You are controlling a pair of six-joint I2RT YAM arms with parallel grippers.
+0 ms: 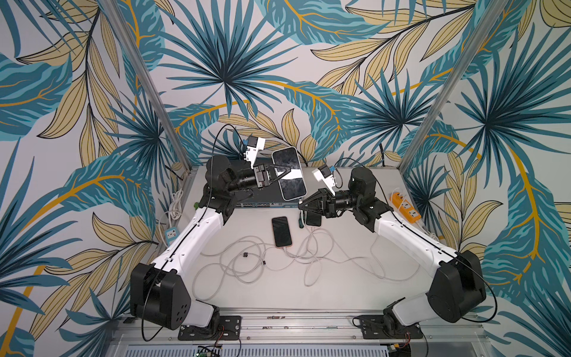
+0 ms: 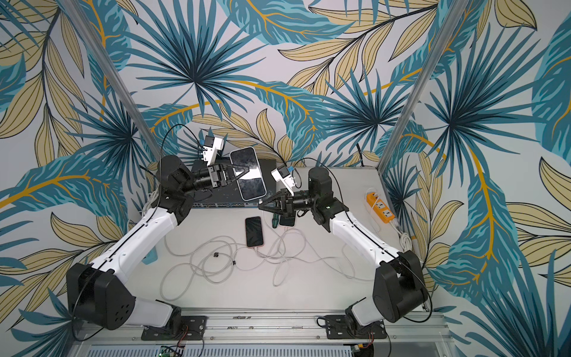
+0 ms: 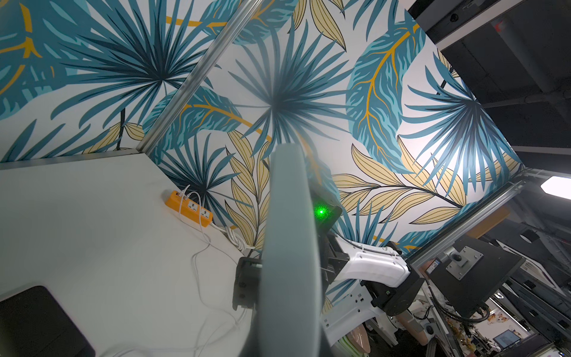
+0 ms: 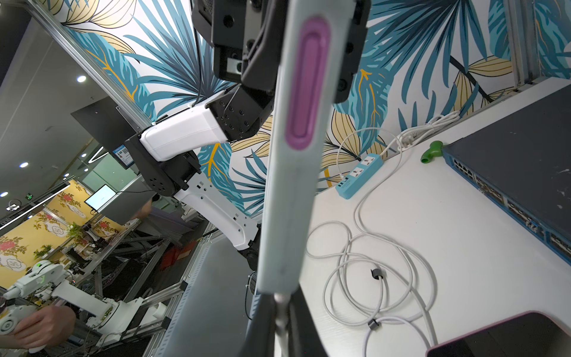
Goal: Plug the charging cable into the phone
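My left gripper point(image 1: 288, 172) is shut on a pale-edged phone point(image 1: 288, 189), held up over the back of the table with its long axis nearly upright. In the left wrist view the phone point(image 3: 289, 255) appears edge-on and hides most of the fingers. My right gripper point(image 1: 302, 206) is just below the phone's lower end, shut on the white charging cable. In the right wrist view its plug end point(image 4: 282, 315) shows between the dark fingers, directly under the phone's end point(image 4: 279, 261). I cannot tell whether the plug touches the phone or enters the port.
A second phone point(image 1: 282, 232) lies on the table among loops of white cable point(image 1: 238, 276). A green-handled screwdriver point(image 2: 274, 221) and a small dark box point(image 1: 313, 220) lie under the right gripper. Behind stands a flat dark switch point(image 4: 523, 160). An orange power strip point(image 1: 405, 207) is at right.
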